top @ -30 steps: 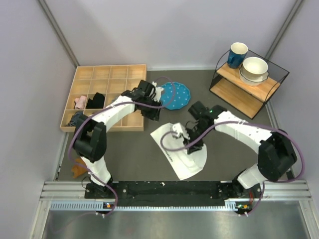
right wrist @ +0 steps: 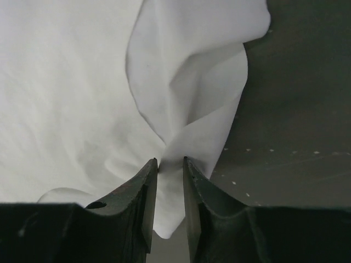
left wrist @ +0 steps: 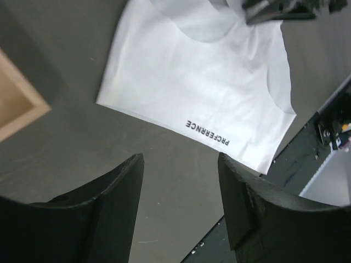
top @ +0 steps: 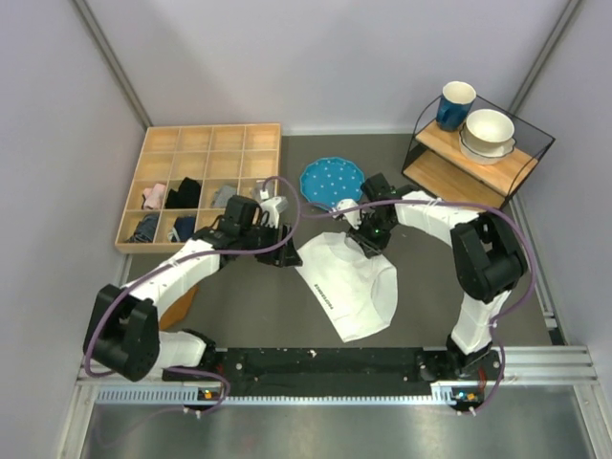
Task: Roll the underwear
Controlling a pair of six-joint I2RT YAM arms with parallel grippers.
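Note:
The white underwear [top: 344, 296], printed along one edge, lies on the dark table, partly folded near its upper right. My left gripper hangs open at its left side, nothing between its fingers; the printed edge [left wrist: 208, 131] faces it. My right gripper is over the folded part of the cloth [right wrist: 203, 76], fingertips close together with a narrow gap, at the fabric; whether cloth is caught between them I cannot tell.
A wooden divided box [top: 217, 137] with rolled items stands at the back left, a blue dotted plate [top: 331, 177] behind the cloth, and a wooden rack [top: 445, 182] with dishes at the back right.
My left gripper has moved to the front from near the box toward the cloth's left side. My right arm has shifted upward and toward the back over the cloth.

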